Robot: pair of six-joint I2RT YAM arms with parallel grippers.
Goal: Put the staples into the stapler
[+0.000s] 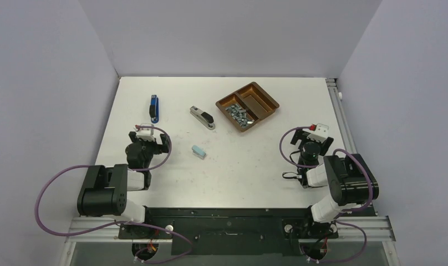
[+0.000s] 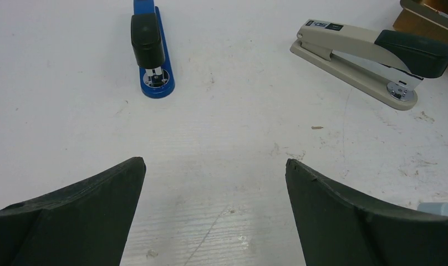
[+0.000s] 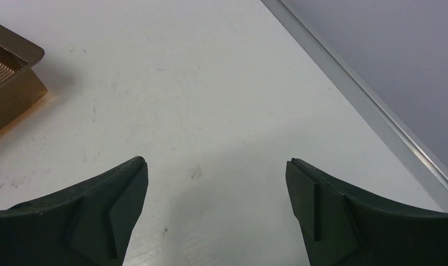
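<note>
Two staplers lie on the white table: a blue one with a black head at the far left, and a grey-beige one with a dark head nearer the middle. Both look closed in the left wrist view, where the blue stapler and the grey stapler stand beyond the fingers. A brown tray holds a heap of small grey-green pieces, seemingly staple strips, in one compartment. My left gripper is open and empty, short of the blue stapler. My right gripper also stands open over bare table.
A small light-blue object rests right of the left gripper. The tray's other compartment looks empty. A metal rail and wall bound the right side. The table's middle front and far right are clear.
</note>
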